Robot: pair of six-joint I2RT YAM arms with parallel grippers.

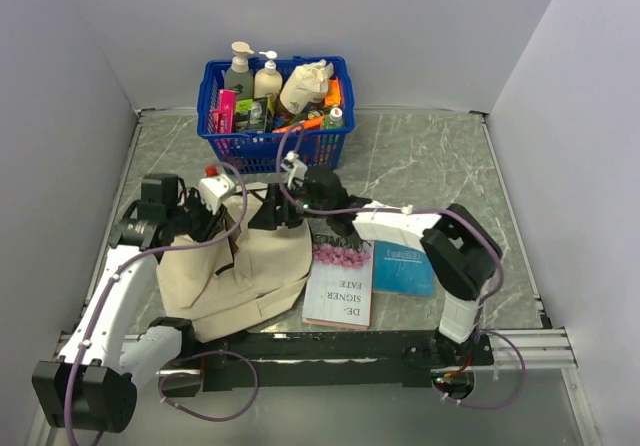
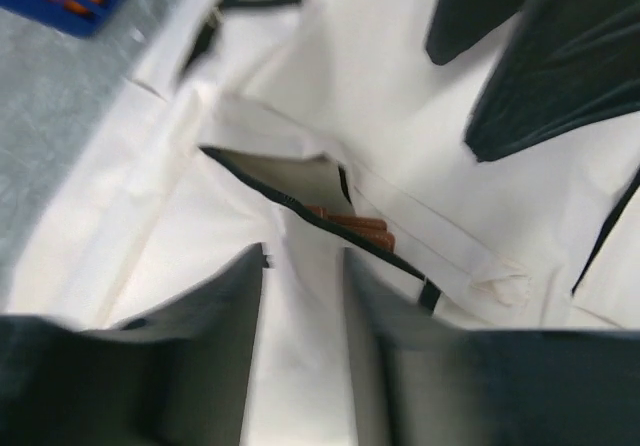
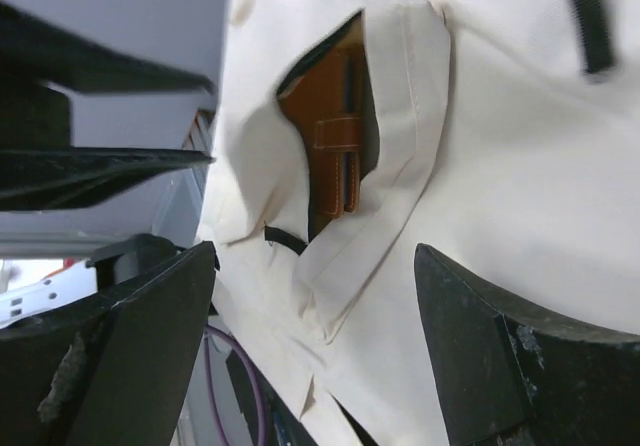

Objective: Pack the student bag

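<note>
A beige canvas bag (image 1: 250, 276) lies open-folded at the left of the table. Inside its opening, a brown leather item with a strap shows, partly hidden in the left wrist view. My left gripper (image 1: 210, 221) is over the bag's left part, part open, with nothing held between its fingers. My right gripper (image 1: 270, 211) hangs over the bag's upper right with its fingers apart and empty. A book with pink flowers (image 1: 338, 286) and a blue book (image 1: 403, 266) lie right of the bag.
A blue basket (image 1: 330, 146) full of bottles, packs and a paper bag stands at the back. The table's right part is clear. Walls close in on both sides.
</note>
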